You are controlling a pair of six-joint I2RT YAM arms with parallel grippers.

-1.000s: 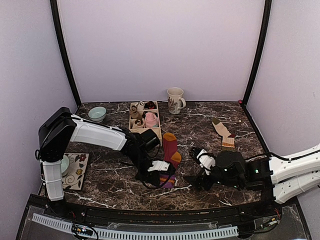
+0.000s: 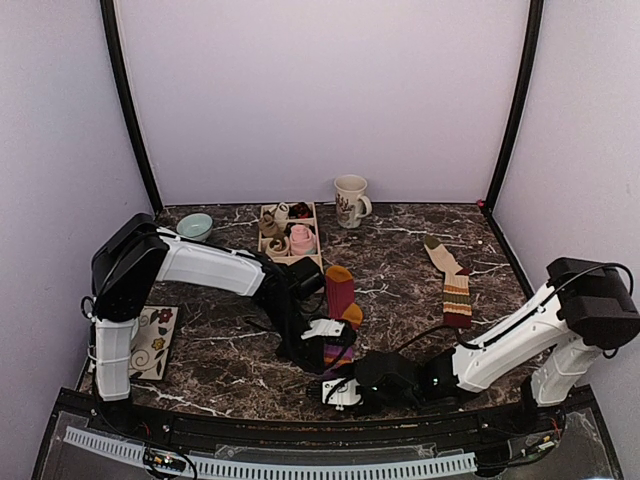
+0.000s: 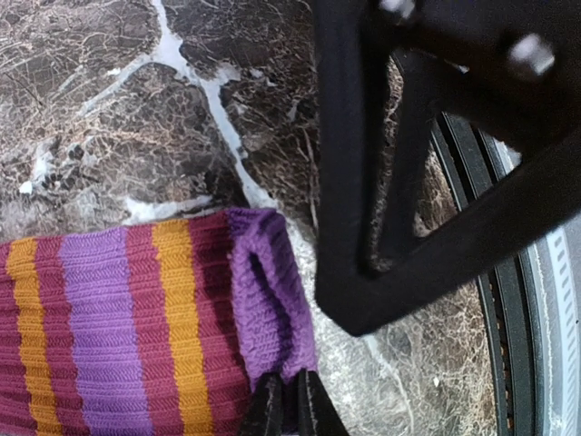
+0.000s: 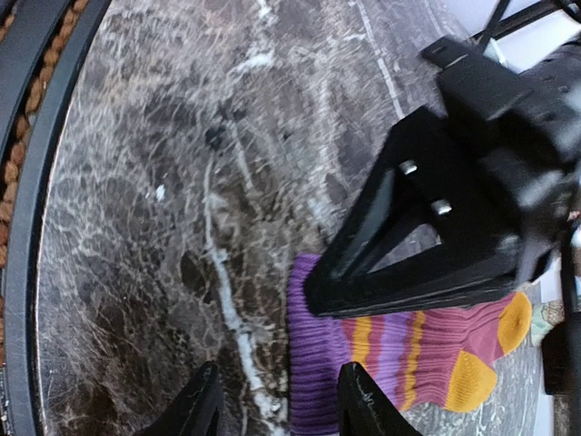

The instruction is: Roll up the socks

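Note:
A striped maroon, orange and purple sock [image 2: 340, 290] lies at the table's centre, its purple cuff [image 3: 265, 282] folded at the near end. My left gripper [image 2: 320, 362] is shut on that cuff, as the left wrist view shows at its lower edge. My right gripper is part open at the cuff, fingertips low over the marble, the cuff's purple edge between them. A second sock [image 2: 450, 285], beige with stripes, lies flat at the right.
A box of rolled socks [image 2: 288, 258], a mug [image 2: 350, 200] and a bowl [image 2: 195, 227] stand at the back. A patterned board [image 2: 155, 345] lies at left. The table's front edge is close to both grippers.
My right arm has moved left and toward the table's front, bringing its gripper next to the sock's cuff. My left arm has barely moved.

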